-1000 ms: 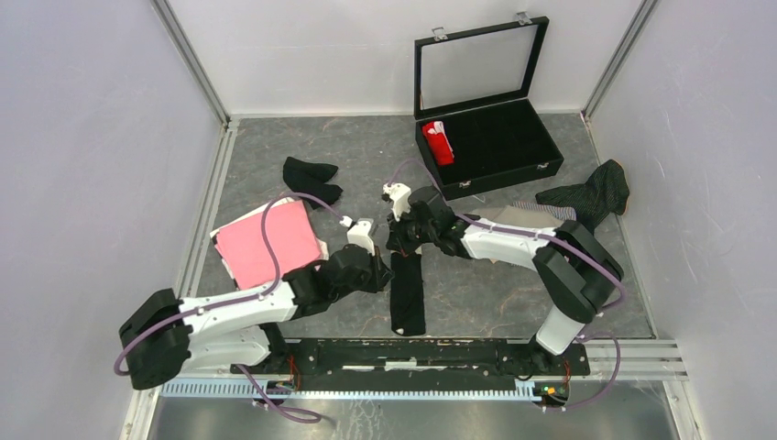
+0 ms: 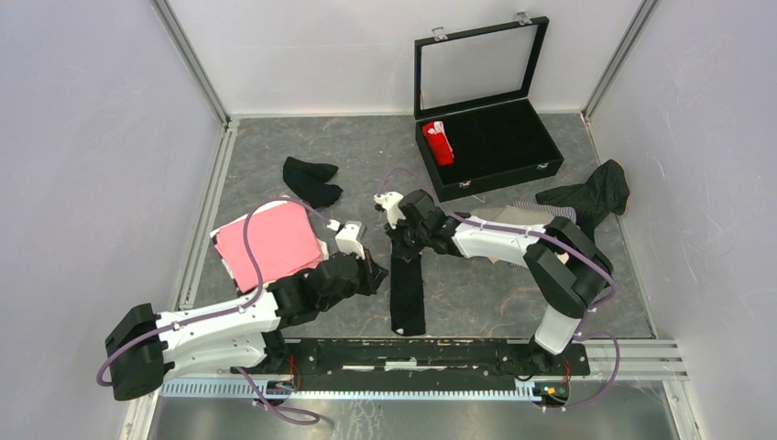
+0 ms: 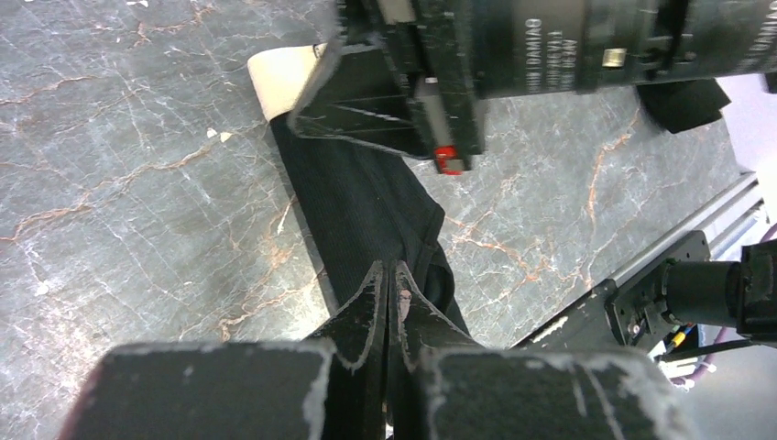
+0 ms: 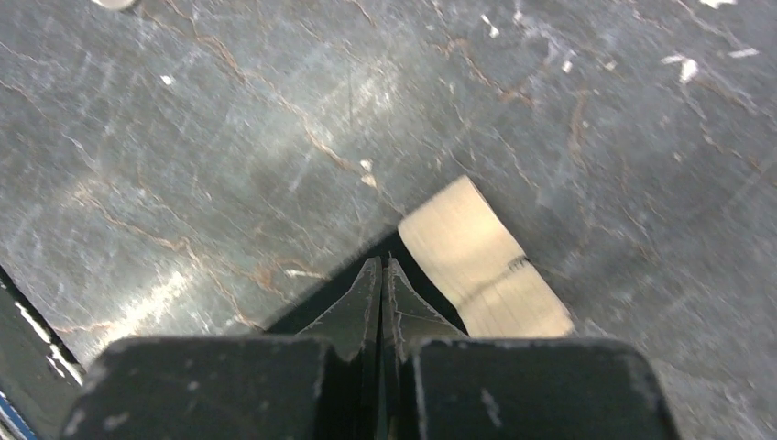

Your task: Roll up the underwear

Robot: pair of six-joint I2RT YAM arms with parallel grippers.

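Observation:
The black underwear (image 2: 407, 298) lies as a long narrow folded strip on the grey table, running toward the front edge. Its beige waistband (image 4: 486, 261) forms one end, near the right gripper. In the top view that end is mostly hidden under the right arm. My right gripper is shut by the waistband end, with no cloth visible between its fingertips. To the left of the strip, my left gripper (image 2: 380, 275) is shut and apart from the cloth. The left wrist view shows the underwear (image 3: 353, 206) beyond its fingertips, partly covered by the right gripper.
An open black box (image 2: 499, 147) at the back holds a red roll (image 2: 438, 144). Pink cloth (image 2: 275, 240) lies at left, a black garment (image 2: 311, 181) behind it. Dark cloth (image 2: 591, 194) is at the right. Bare table lies right of the strip.
The left arm has drawn back slightly to the left. My right gripper has shifted a little left and toward the front over the waistband end. The underwear strip looks unmoved.

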